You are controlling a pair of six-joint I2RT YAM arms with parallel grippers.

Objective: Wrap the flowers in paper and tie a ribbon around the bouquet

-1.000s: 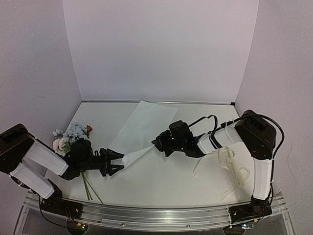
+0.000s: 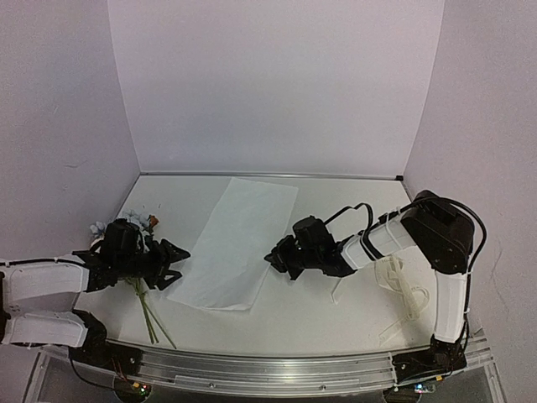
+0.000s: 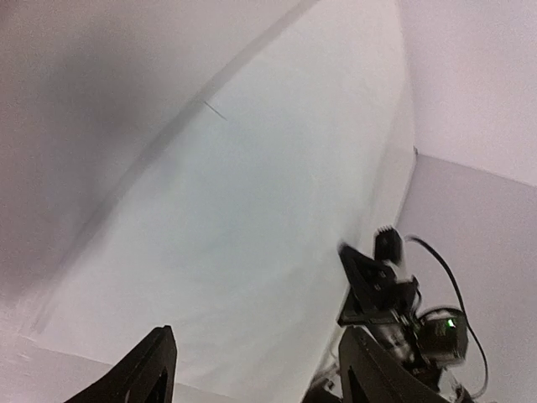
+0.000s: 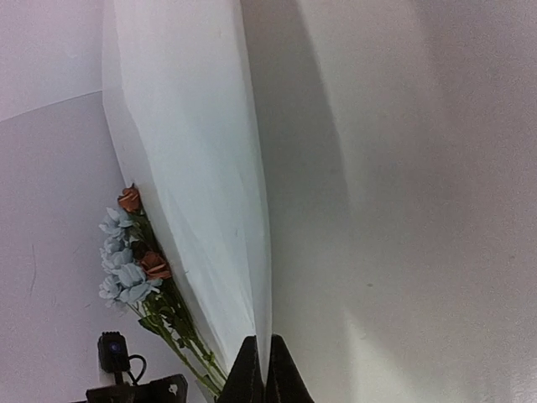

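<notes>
White wrapping paper (image 2: 239, 243) lies slantwise across the middle of the table. Its right edge is pinched where my right gripper is shut on it, and the sheet rises from there in the right wrist view. My left gripper (image 2: 179, 263) stands open beside the paper's left edge, and the pale sheet and my right gripper show past its parted fingers (image 3: 155, 365). Blue and orange fake flowers (image 4: 126, 277) lie at the left, partly under the left arm in the top view. Their green stems (image 2: 153, 323) point towards the front edge.
A loose coil of cream ribbon (image 2: 403, 285) lies on the right side of the table, partly beneath the right arm. Walls close in the left, right and back. The front middle of the table is bare.
The left gripper has opened and drawn back to the left, away from the paper. The sheet's near part, bunched between both grippers before, is now spread flatter.
</notes>
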